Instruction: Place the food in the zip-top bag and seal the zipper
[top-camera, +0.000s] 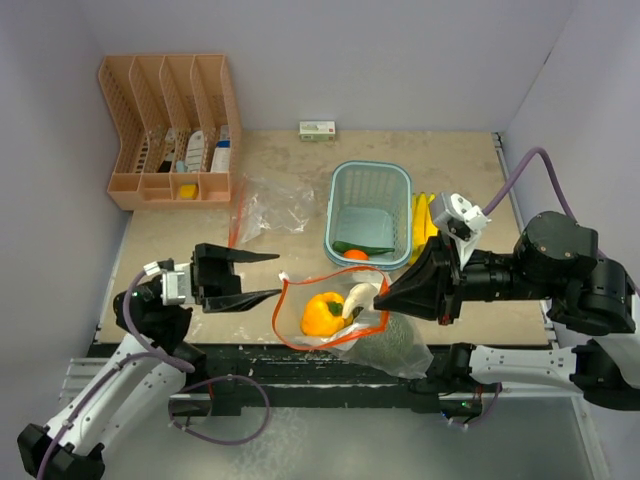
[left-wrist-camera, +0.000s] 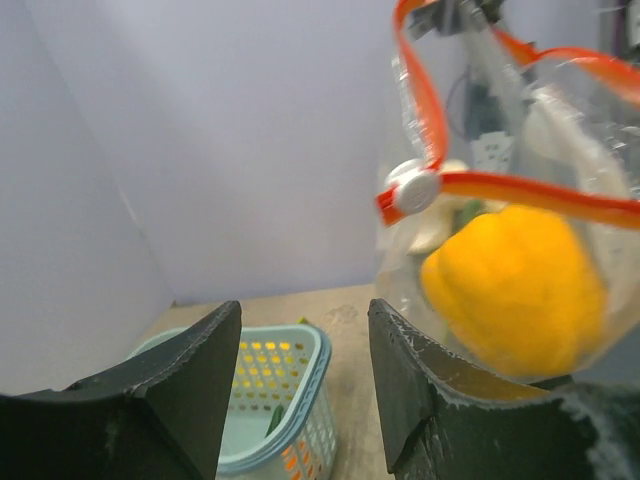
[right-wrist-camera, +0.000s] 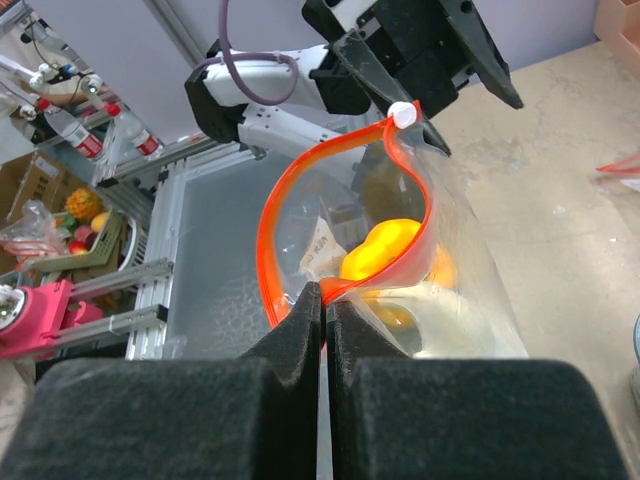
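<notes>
Held up by its orange rim, the clear zip top bag (top-camera: 362, 338) hangs with its mouth wide apart. My right gripper is shut on that rim. Inside the bag are a yellow bell pepper (top-camera: 322, 315), a pale curved piece of food (top-camera: 360, 298) and a round green netted item (top-camera: 393, 346). A white zipper slider (left-wrist-camera: 414, 187) sits at the rim's corner on the left gripper's side. My left gripper stands part open to the left of the bag, empty, its fingers (top-camera: 252, 299) pointing at the slider but apart from it.
Behind the bag, a blue-green basket (top-camera: 331, 205) holds a cucumber (top-camera: 362, 247) and an orange item (top-camera: 355, 255). Bananas (top-camera: 421, 225) lie right of it. Another flat zip bag (top-camera: 275, 208) and a peach divided rack (top-camera: 127, 185) are at the back left.
</notes>
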